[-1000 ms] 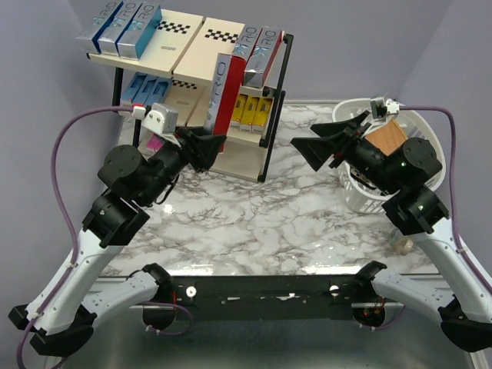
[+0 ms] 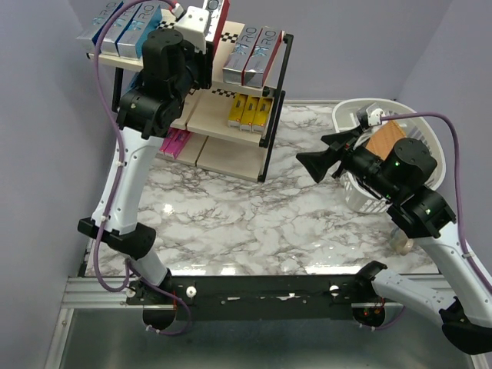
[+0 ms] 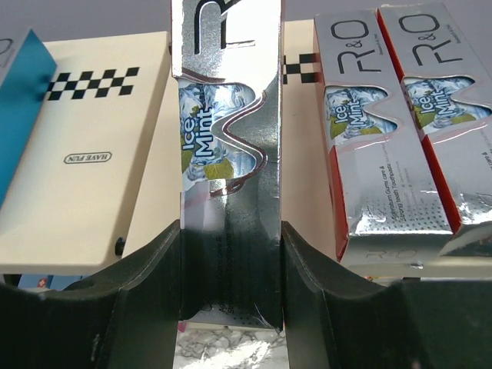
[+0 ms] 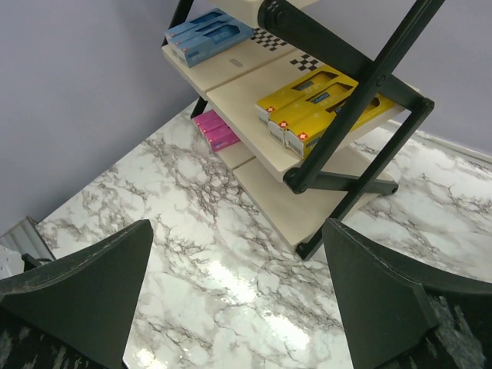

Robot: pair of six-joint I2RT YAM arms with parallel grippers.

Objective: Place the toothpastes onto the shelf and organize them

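My left gripper is shut on the lower end of a silver Ice Mint toothpaste box [image 3: 231, 146]. In the top view this red-sided box [image 2: 217, 17] is at the shelf's top tier, left of two silver-and-red boxes [image 2: 252, 55] standing side by side. A gap shows between it and those boxes in the left wrist view; whether it touches the board is hidden. The shelf [image 2: 223, 123] has tilted cream boards and black posts. My right gripper hangs open over the marble table, nothing between its fingers.
Silver-blue boxes [image 2: 123, 31] fill the top tier's left. Yellow boxes [image 4: 311, 111] and blue boxes [image 4: 207, 37] lie on the middle tier, pink boxes [image 4: 215, 131] on the bottom. A white basket [image 2: 361, 200] stands right. The table's middle is clear.
My left arm has raised the held box from in front of the shelf to the top tier, farther from the table's front edge. The right arm has barely moved.
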